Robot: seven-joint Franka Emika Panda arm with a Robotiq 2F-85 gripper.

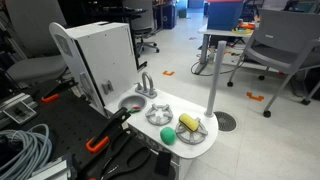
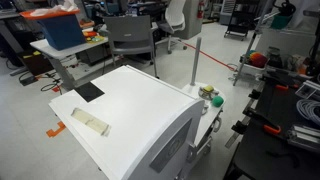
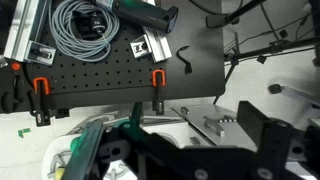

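A white toy kitchen counter (image 1: pixel 150 133) holds a small round sink (image 1: pixel 132 103) with a grey faucet (image 1: pixel 147 84). Two grey burner rings lie on the counter; a yellow block-like object (image 1: pixel 188 122) rests on the right one. Near the front edge sits a round green object (image 1: pixel 167 134). In the wrist view my gripper stands open, its dark fingers (image 3: pixel 265 140) wide apart above the counter, nothing seen between them. The counter (image 3: pixel 208 127) shows below them. I cannot clearly make out the gripper in the exterior views.
A tall white cabinet (image 1: pixel 98 62) stands behind the sink. The black perforated table (image 3: pixel 125 78) carries a coiled grey cable (image 3: pixel 83 35) and orange-and-black clamps (image 3: pixel 158 80) along its edge. A thin post (image 1: pixel 219 75) rises at the counter's far side. Open floor lies beyond.
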